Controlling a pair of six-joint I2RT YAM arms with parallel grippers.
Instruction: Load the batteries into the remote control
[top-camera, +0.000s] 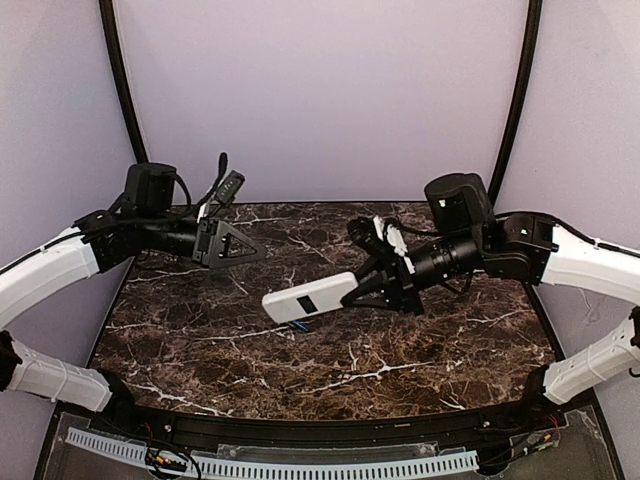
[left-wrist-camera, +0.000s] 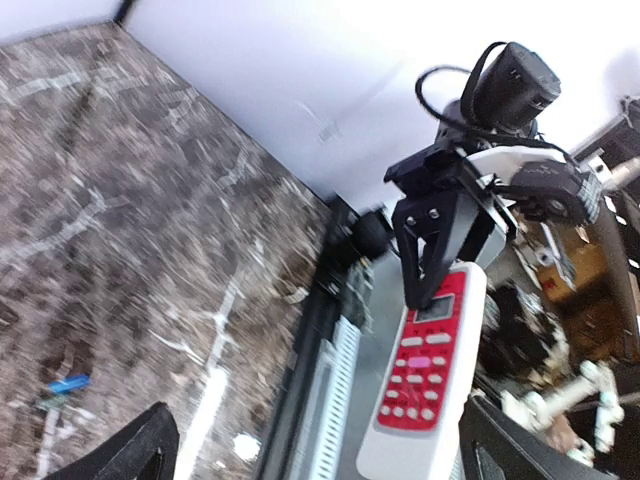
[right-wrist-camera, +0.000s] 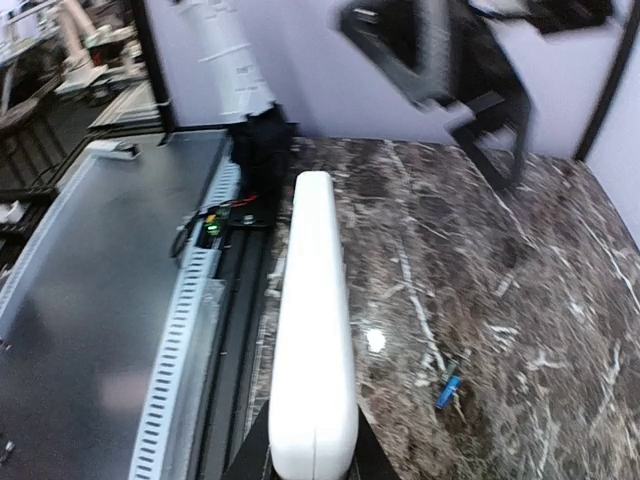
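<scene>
A white remote (top-camera: 305, 298) with a red keypad face is held at one end by my right gripper (top-camera: 365, 290), raised over the table; its white side (right-wrist-camera: 312, 320) fills the middle of the right wrist view. My left gripper (top-camera: 240, 252) stands open and empty, up and left of the remote, apart from it. Small batteries, one blue (left-wrist-camera: 70, 383) and one greenish (right-wrist-camera: 449, 372), lie on the marble table below the remote, partly hidden in the top view.
The dark marble table (top-camera: 180, 350) is otherwise clear. Walls (top-camera: 320, 100) stand behind and at both sides, and a metal rail (top-camera: 330, 464) runs along the front edge.
</scene>
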